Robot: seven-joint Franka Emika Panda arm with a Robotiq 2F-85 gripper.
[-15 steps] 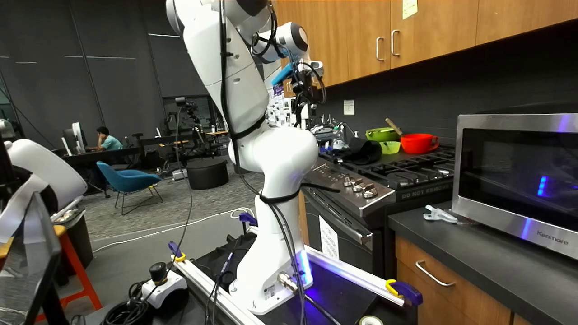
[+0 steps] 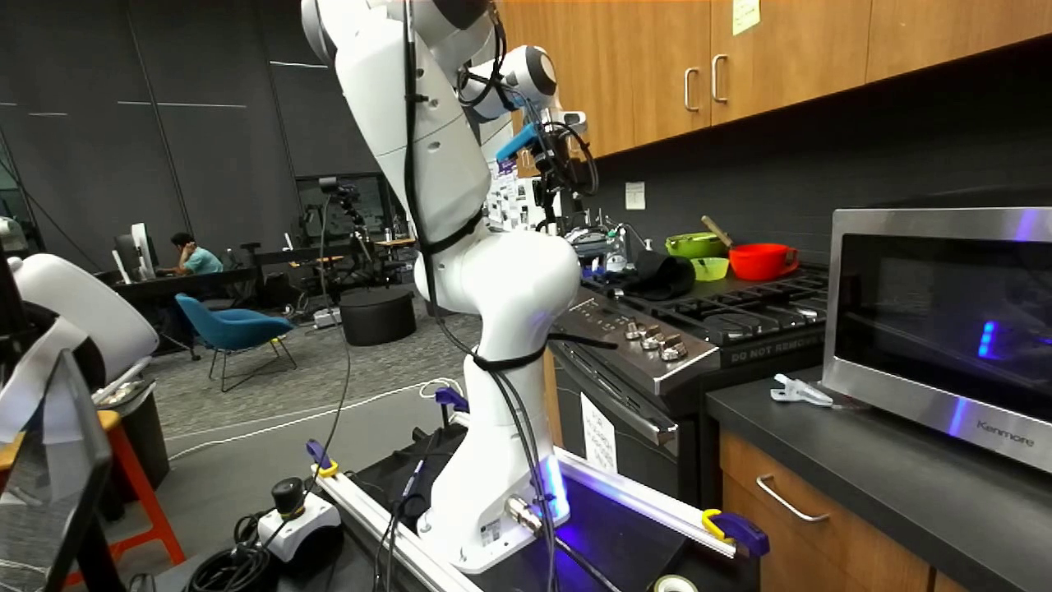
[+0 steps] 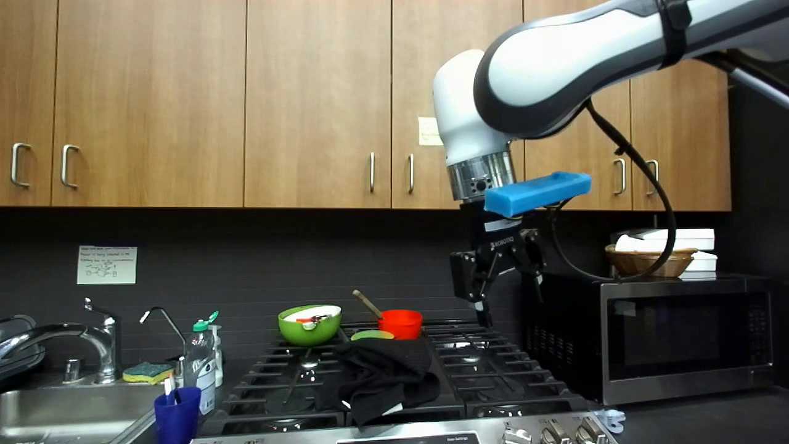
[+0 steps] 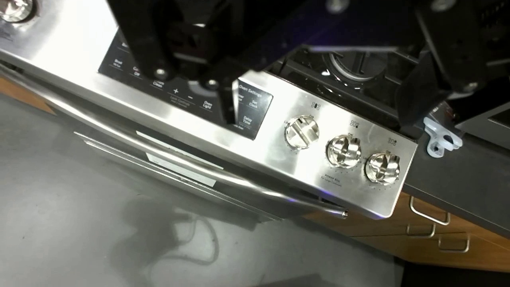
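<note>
My gripper hangs in the air in front of the stove, pointing down, its fingers spread with nothing between them. In the wrist view, the two dark fingers stand wide apart above the stove's front control panel. A black cloth lies crumpled on the middle of the stovetop. Behind it are a green bowl with a white inside and some utensils, a red pot with a wooden handle sticking up beside it, and a smaller light-green dish. My gripper touches none of these.
A microwave stands right of the stove with a basket on top. On the counter near it lies a white clip-like piece. At left are a sink, a bottle and a blue cup. Cabinets hang above.
The wrist and gripper have shifted and tilted very slightly in exterior view 1. The cookware, the cloth and the counter items look unchanged.
</note>
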